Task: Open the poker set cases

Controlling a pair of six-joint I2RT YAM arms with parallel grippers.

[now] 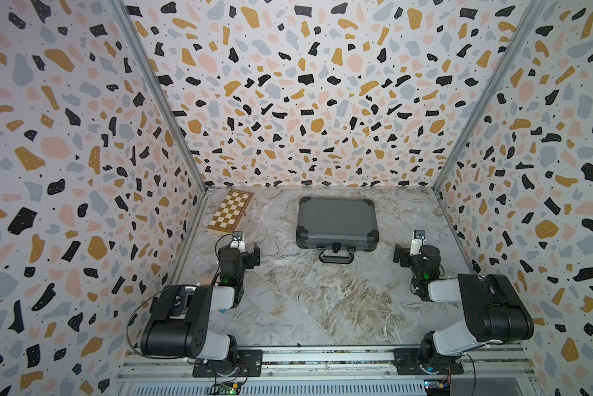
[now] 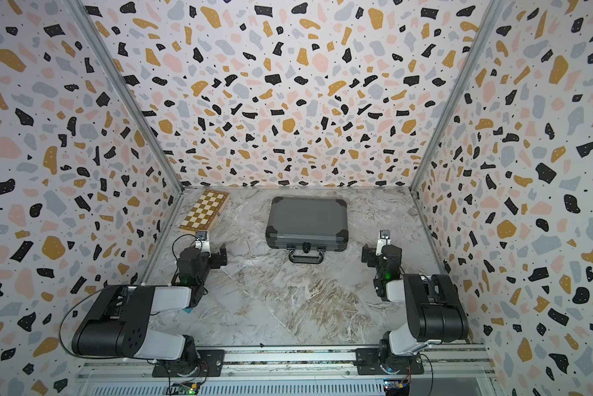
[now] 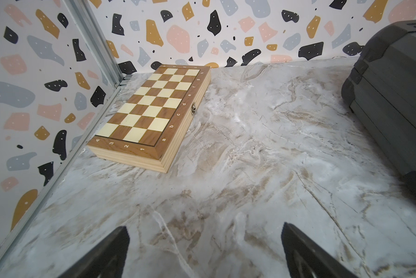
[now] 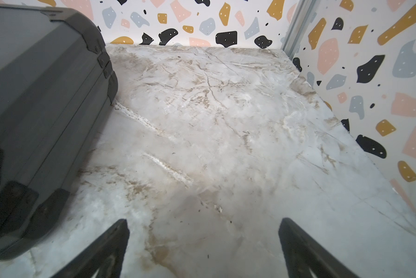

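Note:
A dark grey case (image 1: 337, 216) with black corners lies flat and closed on the marble table, its black handle (image 1: 336, 256) and a central latch (image 1: 336, 247) facing the front. My left gripper stands open to the left of the case, apart from it, with nothing between its fingers. On the other side, my right gripper is open and empty too, clear of the case. The case's right end (image 4: 45, 115) shows at the left of the right wrist view, and its left end (image 3: 397, 92) at the right of the left wrist view.
At the back left, a wooden chessboard box (image 3: 152, 111) lies closed near the wall, beyond my left gripper. Bare marble (image 2: 296, 300) spreads in front of the case and between the two arms. Patterned walls close off the back and both sides.

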